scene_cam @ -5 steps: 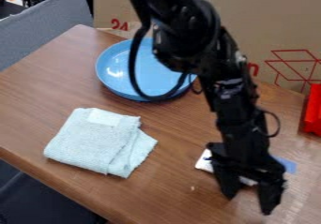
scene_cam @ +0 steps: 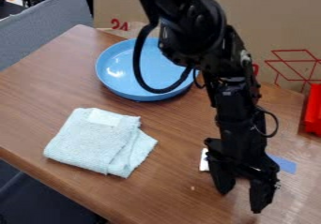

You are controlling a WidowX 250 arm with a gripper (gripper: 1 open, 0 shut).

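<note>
My black gripper [scene_cam: 242,188] is low over the right part of the wooden table, fingers open and pointing down. It stands over a small white and blue object [scene_cam: 283,163], which it mostly hides; whether the fingers touch it I cannot tell. A folded pale towel [scene_cam: 98,141] lies to the left, and a blue plate [scene_cam: 123,71] sits behind it, partly behind my arm.
A cardboard box [scene_cam: 286,40] stands along the back edge. A red object [scene_cam: 313,111] is at the right edge. The table [scene_cam: 51,87] is bare at the left, beside a grey panel [scene_cam: 38,36].
Over the last second my gripper has moved a little left over the white and blue object, showing more of its blue end on the right and covering more of its white part.
</note>
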